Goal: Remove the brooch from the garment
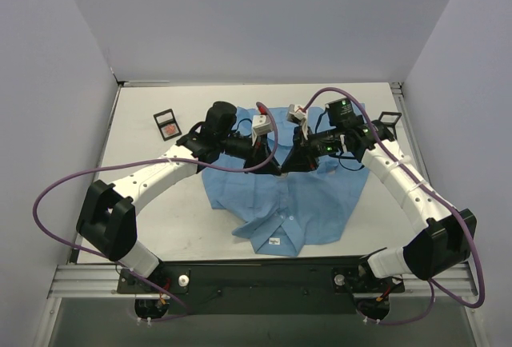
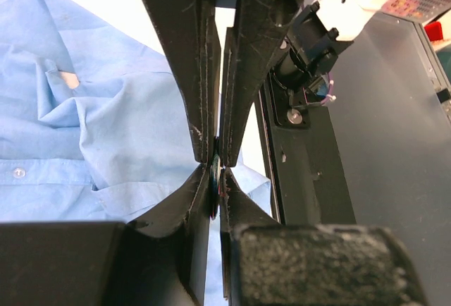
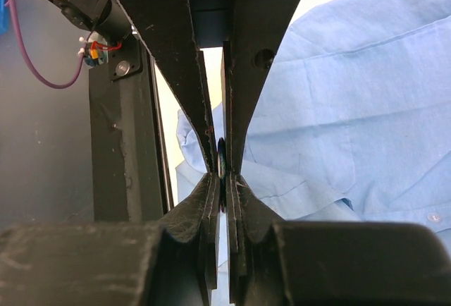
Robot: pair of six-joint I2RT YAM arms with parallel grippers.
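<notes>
A light blue garment [image 1: 280,211] lies spread on the white table, with its buttoned placket [image 2: 49,172] showing in the left wrist view. Above its middle, my left gripper [image 1: 272,169] and right gripper [image 1: 288,168] meet tip to tip. Both are shut on a small, thin, shiny object between them, seen edge-on in both wrist views [image 2: 214,182] [image 3: 221,158]; it may be the brooch, but its face is hidden by the fingers.
A small framed item [image 1: 167,124] lies at the table's left, another [image 1: 389,121] at the right behind my arm. The table's left part [image 1: 144,139] is bare except for the small framed item. A dark rail runs along the front edge.
</notes>
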